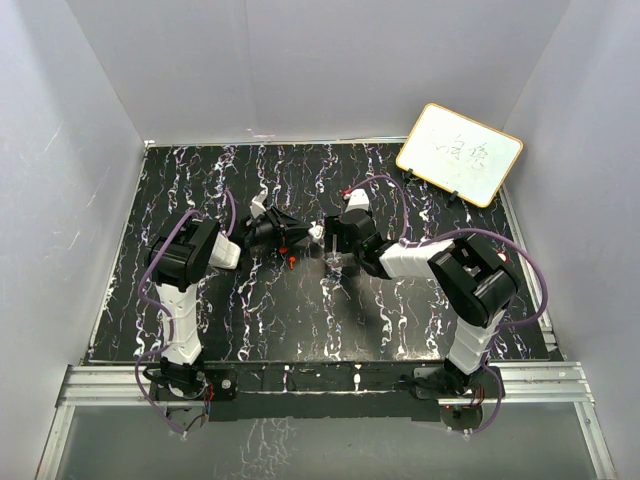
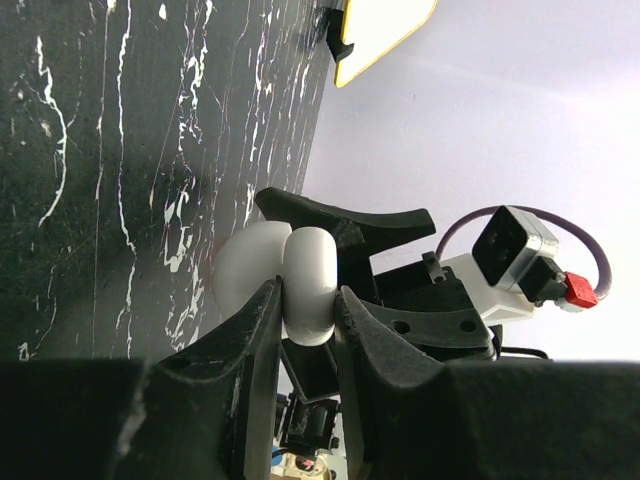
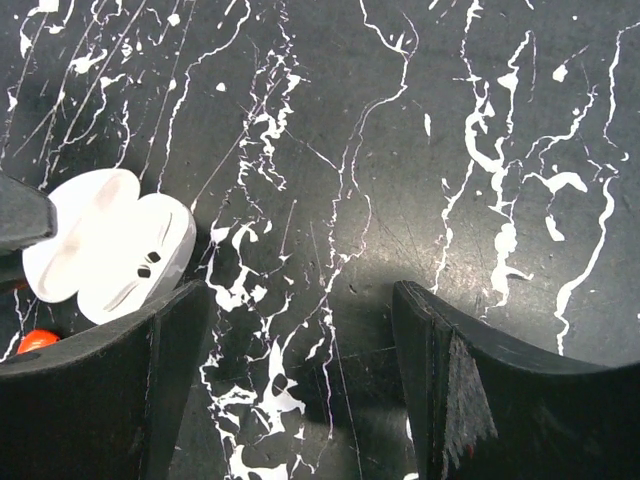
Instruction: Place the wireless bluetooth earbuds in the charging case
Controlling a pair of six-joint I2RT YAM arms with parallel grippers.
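Observation:
The white charging case (image 1: pixel 316 232) is held near the table's middle, with my left gripper shut on it. In the left wrist view, its rounded white body (image 2: pixel 309 270) sits between the fingertips. From the right wrist view the case (image 3: pixel 140 255) looks opened up, lid folded back, with small dark slots inside. My right gripper is close to the case on its right, fingers (image 3: pixel 180 320) spread apart and nothing visible between them. No earbud can be made out clearly; parts of the case interior are hidden.
Small orange-red pieces (image 1: pixel 292 262) lie near the left gripper. A whiteboard (image 1: pixel 460 153) stands at the back right. The front of the dark marbled table (image 1: pixel 310 325) is clear. Both grippers are very near each other.

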